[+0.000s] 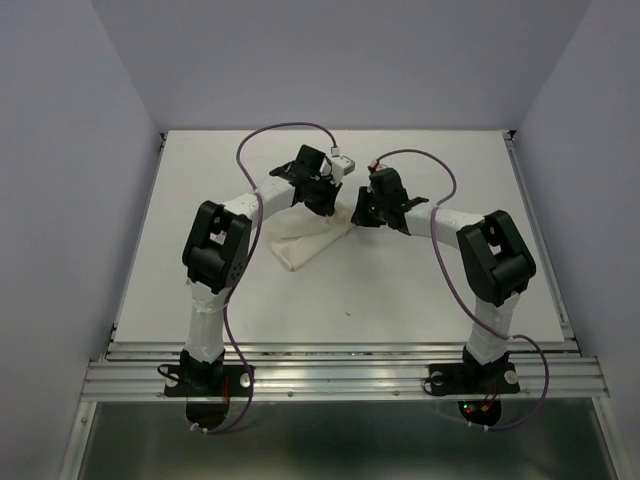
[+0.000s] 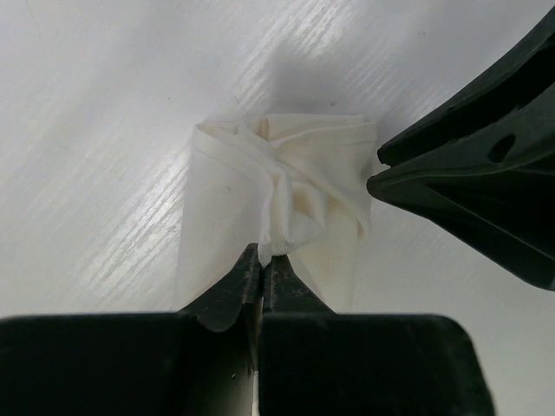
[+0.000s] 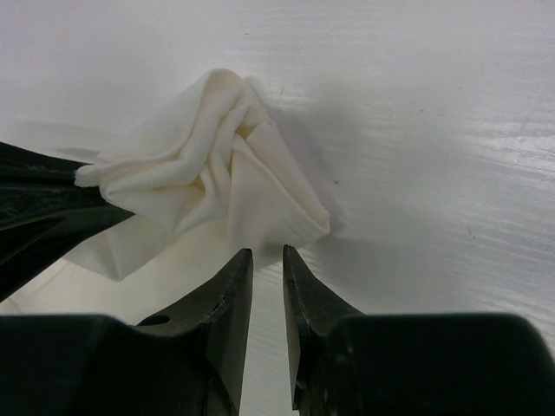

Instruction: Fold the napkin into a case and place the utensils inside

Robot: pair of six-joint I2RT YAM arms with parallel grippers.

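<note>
The white napkin (image 1: 300,245) lies folded in a long strip on the white table, its upper end bunched. My left gripper is shut on a gathered fold of it (image 2: 295,212). My right gripper hangs just beside the napkin's bunched corner (image 3: 269,182), its fingertips slightly apart with nothing clearly between them. In the right wrist view the left gripper's dark finger reaches in from the left to the fold. I see no utensils in these views.
The white table (image 1: 430,290) is clear around the napkin and both arms. Grey walls border it at the back and sides, with a metal rail along the front edge.
</note>
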